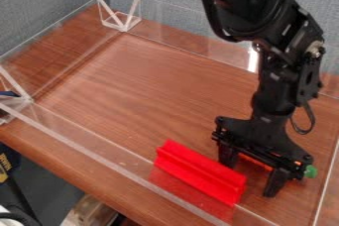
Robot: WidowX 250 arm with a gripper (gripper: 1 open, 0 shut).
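A black robot arm comes down from the top of the camera view, its gripper point(252, 161) low over the right front of the wooden table. A red block point(199, 173) lies on the table just left of the gripper. Under and behind the fingers is an orange toy carrot with a green top, mostly hidden by the gripper. I cannot tell whether the gripper is shut on anything.
Clear plastic walls edge the wooden table point(119, 91), with white corner brackets point(119, 17) at the back left. The middle and left of the table are clear. Dark clutter and cables lie off the front left edge.
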